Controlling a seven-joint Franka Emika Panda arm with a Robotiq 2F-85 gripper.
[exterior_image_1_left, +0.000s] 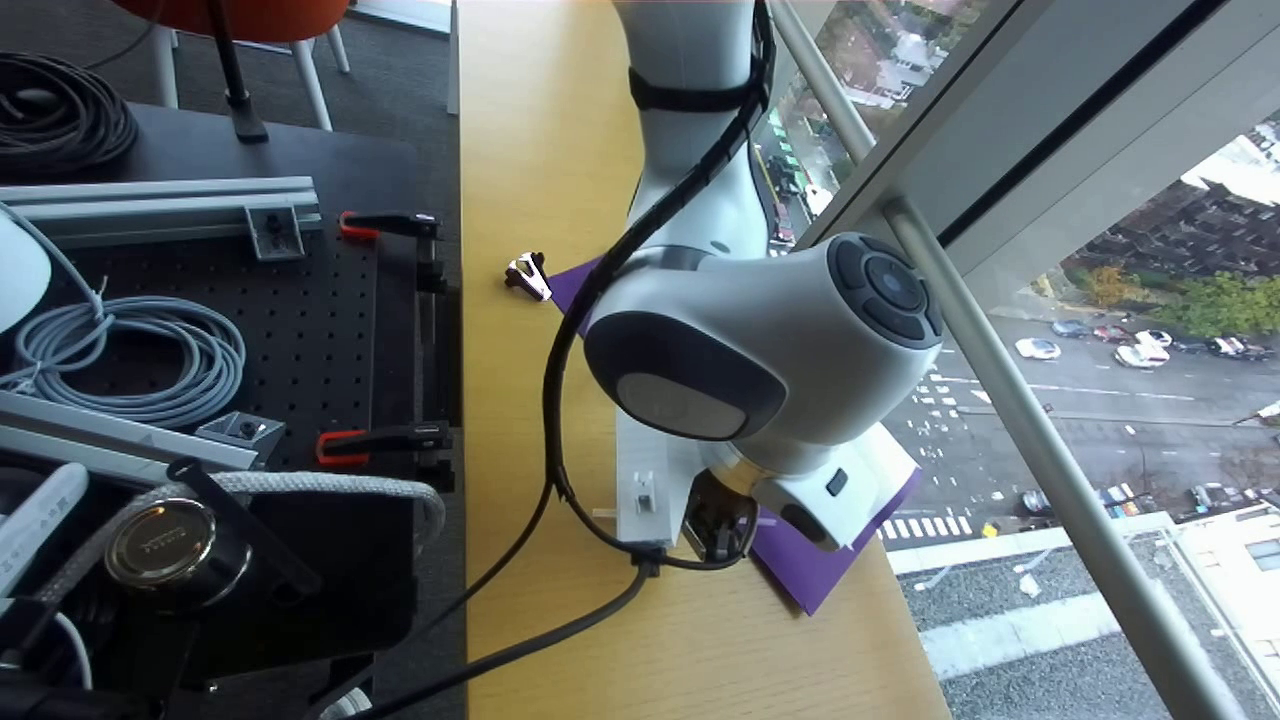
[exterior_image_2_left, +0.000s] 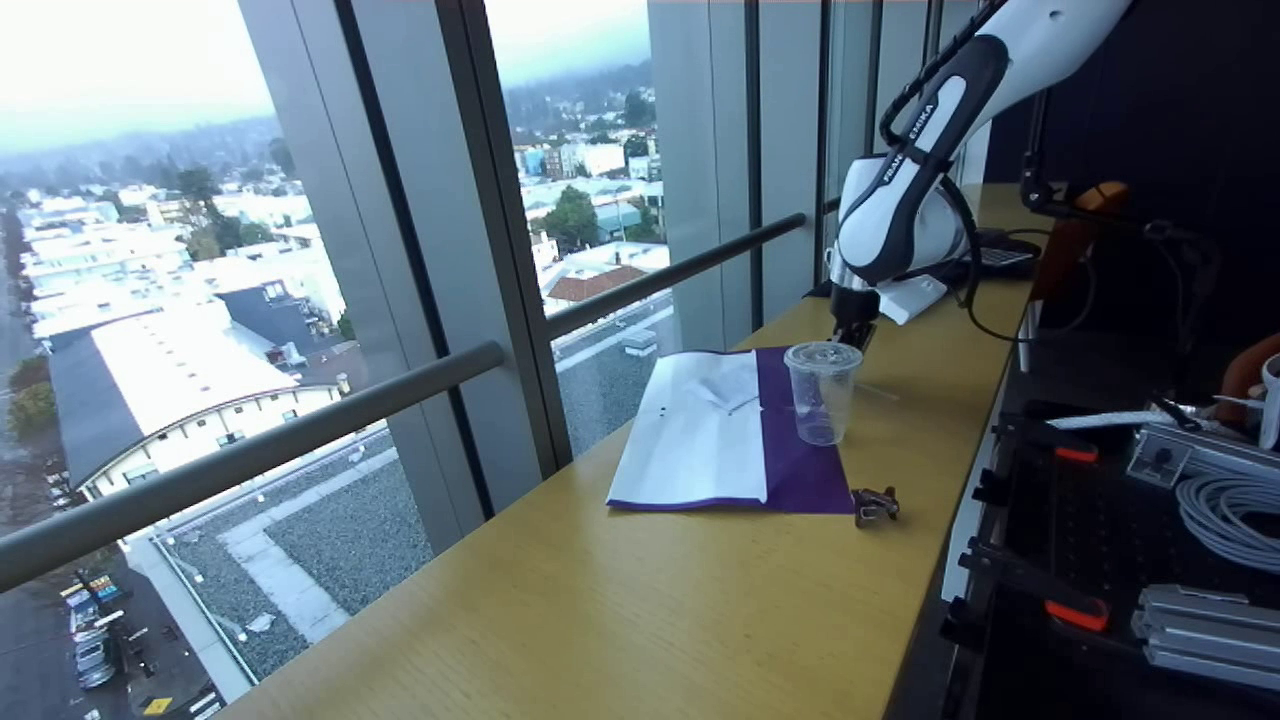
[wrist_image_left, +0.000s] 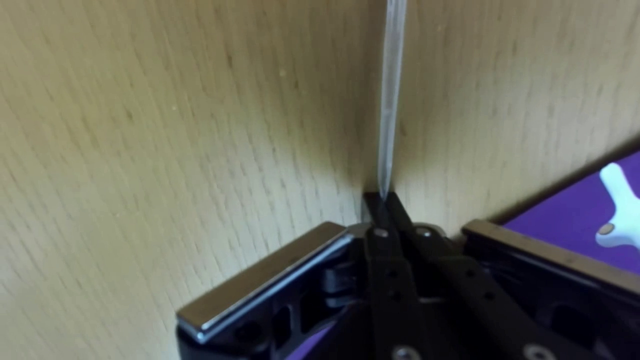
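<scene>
In the wrist view my gripper is shut on a thin, clear straw. The straw runs up from between the dark fingertips to the top edge of the view, close over the wooden table; its lower part is hidden by the fingers. Exterior view 2 has the gripper low behind a clear lidded plastic cup. That cup stands upright on the purple part of an open folder.
White paper covers much of the folder. A small metal-and-black clip-like object lies at its corner. Window rail and glass bound one side; a black cart stands along the other. Bare table lies in front.
</scene>
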